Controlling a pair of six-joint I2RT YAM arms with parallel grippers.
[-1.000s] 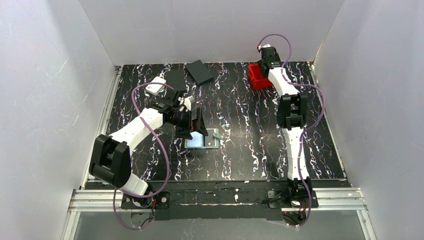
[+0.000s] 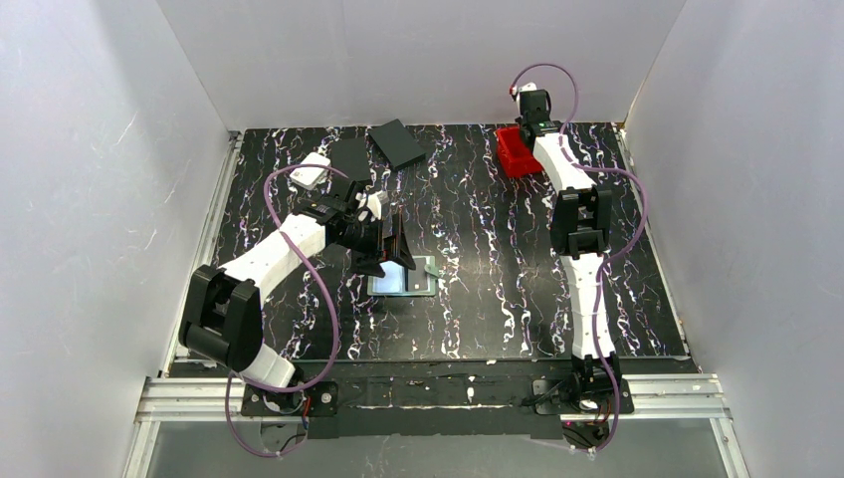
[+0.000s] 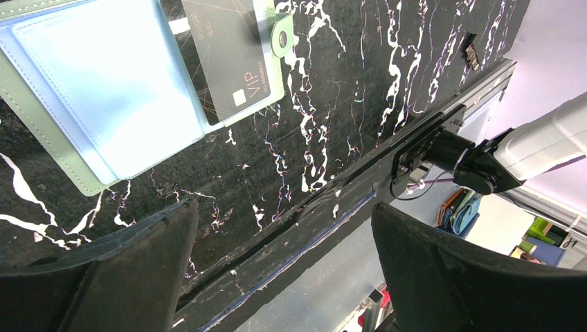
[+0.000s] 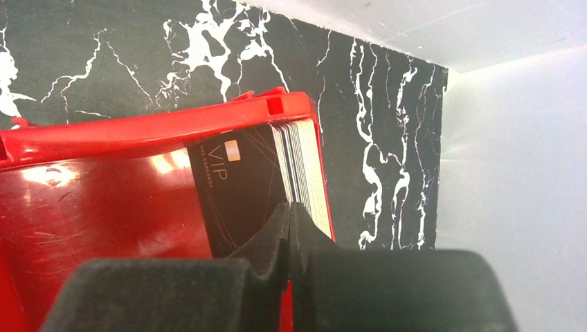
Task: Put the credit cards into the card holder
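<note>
The card holder point(image 3: 90, 83) lies open on the front middle of the table, pale green with blue sleeves, a black VIP card point(image 3: 228, 62) in its right part. Above it my left gripper stands open, nothing between its fingers. At the back right is a red box point(image 2: 513, 159) with a stack of cards point(image 4: 239, 194) at its right end, a VIP card facing out. My right gripper is over that stack, shut, with no card seen between its fingers; its tips partly hide the cards.
Two dark slabs point(image 2: 396, 144) and a small white object point(image 2: 311, 171) lie at the back left. Walls stand close behind and beside the red box. The middle and right front of the table are otherwise clear.
My right gripper has shifted slightly at the red box, its wrist moving a little toward the back. The left arm has stayed still.
</note>
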